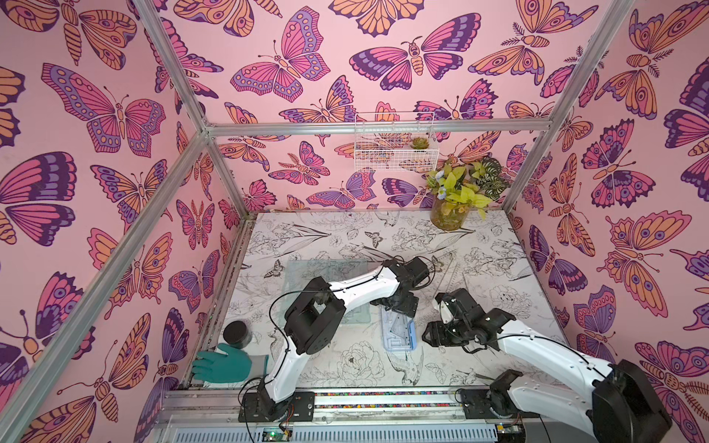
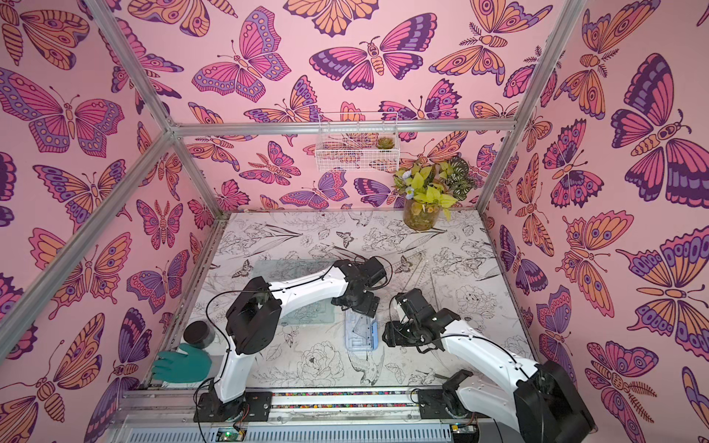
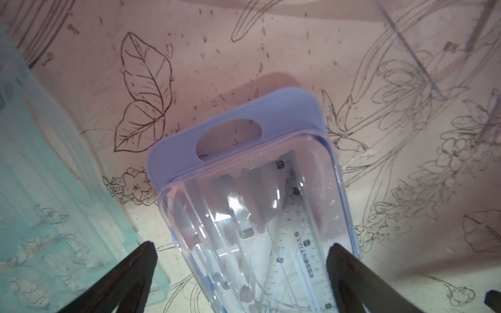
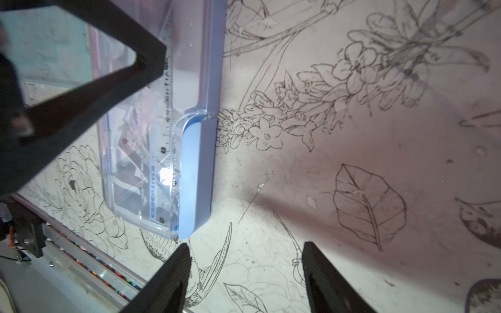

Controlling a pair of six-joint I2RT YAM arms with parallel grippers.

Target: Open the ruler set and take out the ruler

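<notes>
The ruler set is a blue case (image 1: 398,336) with a clear lid, lying flat on the table and closed. A clear ruler (image 3: 302,245) marked "Essentials" shows through the lid, beside a clear triangle (image 4: 130,125). My left gripper is open above the case; its fingers stand either side of the lid in the left wrist view, with no contact visible. Just right of the case, my right gripper has its fingers apart over bare table, nothing between them. The left gripper's dark fingers cross the right wrist view and hide part of the lid.
A translucent teal tray (image 1: 302,284) lies left of the case, partly under the left arm. A long clear ruler (image 1: 448,277) rests behind the right gripper. A teal glove (image 1: 221,363) and a black round object (image 1: 237,334) sit at the front left.
</notes>
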